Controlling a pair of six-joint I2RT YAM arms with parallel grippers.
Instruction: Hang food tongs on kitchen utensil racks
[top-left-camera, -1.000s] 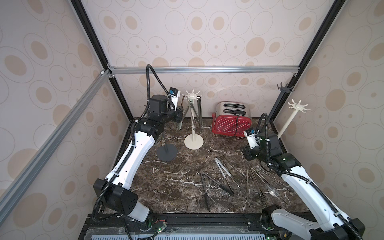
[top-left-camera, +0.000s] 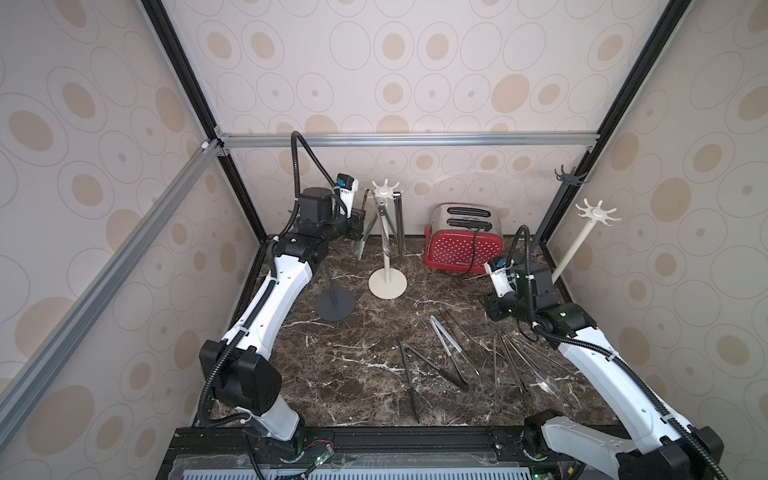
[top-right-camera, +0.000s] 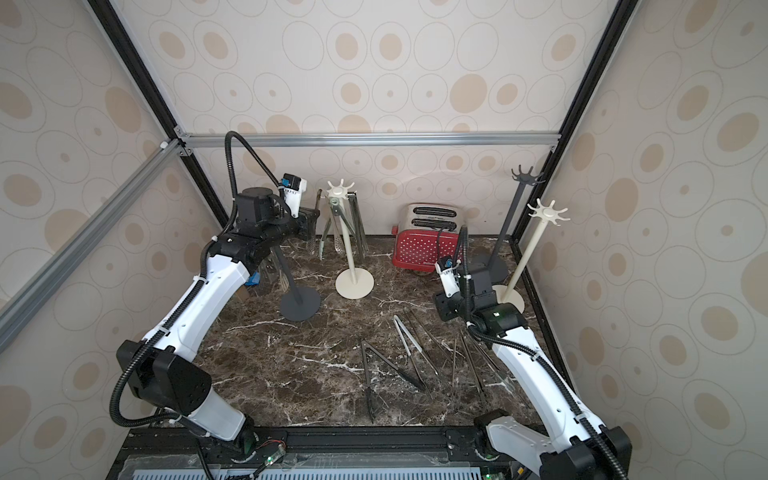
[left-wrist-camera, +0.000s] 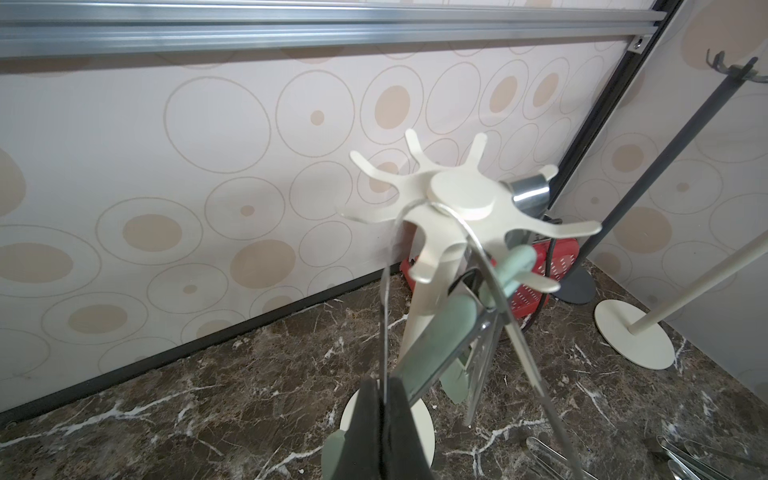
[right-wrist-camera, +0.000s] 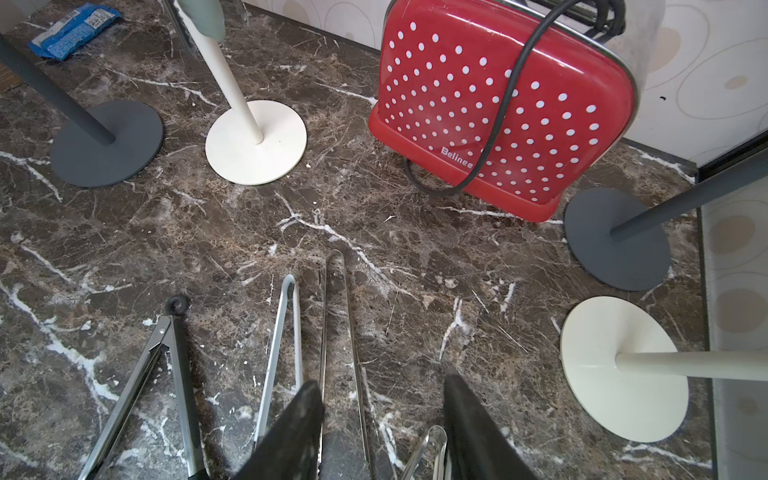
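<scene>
In the left wrist view, my left gripper is shut on one leg of thin metal tongs, whose bend lies at the hub of a white rack. Other tongs with pale green ends hang on that rack. My right gripper is open above loose tongs on the counter, including dark tongs, pale tongs and thin steel tongs.
A red toaster stands at the back. Grey racks and another white rack stand at the sides. A blue packet lies behind.
The left arm has shifted slightly at its elbow and wrist. The right arm has moved only a little. The tongs on the counter look unchanged.
</scene>
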